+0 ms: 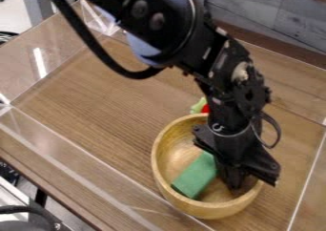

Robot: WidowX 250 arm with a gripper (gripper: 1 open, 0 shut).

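My black gripper (237, 173) reaches down from the top of the view into a yellow bowl (192, 201) at the lower right, over its right side. A green block (193, 175) lies in the bowl, just left of the gripper's tip. The fingertips are dark and crowded at the bowl's rim, so whether anything is between them is hard to see; the gripper looks shut. A small red object (205, 110) and a light green one (197, 104) are partly hidden behind the arm, above the bowl.
The wooden table (95, 115) is clear on the left and at the right edge. A wall (280, 15) runs along the back right. Dark cables lie at the lower left corner.
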